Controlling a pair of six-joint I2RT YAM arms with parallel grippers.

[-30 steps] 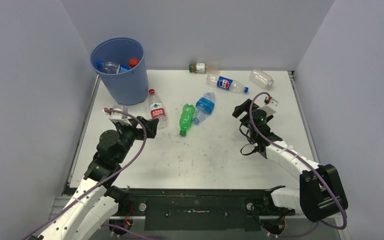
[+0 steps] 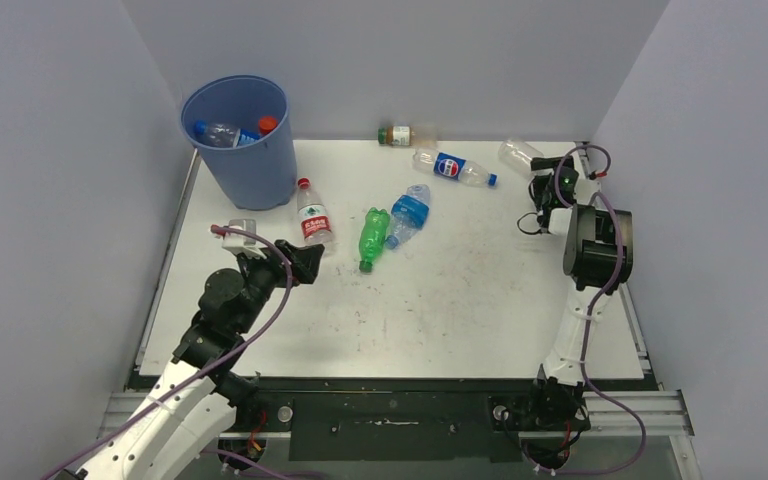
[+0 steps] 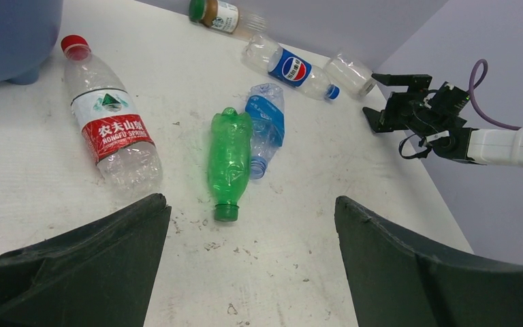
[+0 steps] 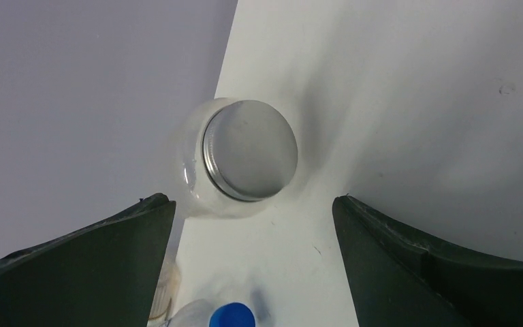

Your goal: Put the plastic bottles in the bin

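Observation:
A blue bin (image 2: 275,170) at the back left holds bottles. On the table lie a red-label bottle (image 2: 315,218), green bottle (image 2: 373,238), blue-label bottle (image 2: 409,216), Pepsi bottle (image 2: 452,167) and small jar-like bottle (image 2: 401,135). My right gripper is open at the back right corner, facing the silver lid of a clear container (image 4: 245,150), with nothing gripped. My left gripper stands open at front left, above the table near the red-label and green bottles, empty.
The table's front middle is bare (image 2: 430,320). Walls rise at the back and right, close to my right gripper. The bin stands behind my left arm.
My right arm has moved back and right to the clear container in the corner. My left gripper has shifted slightly to the right.

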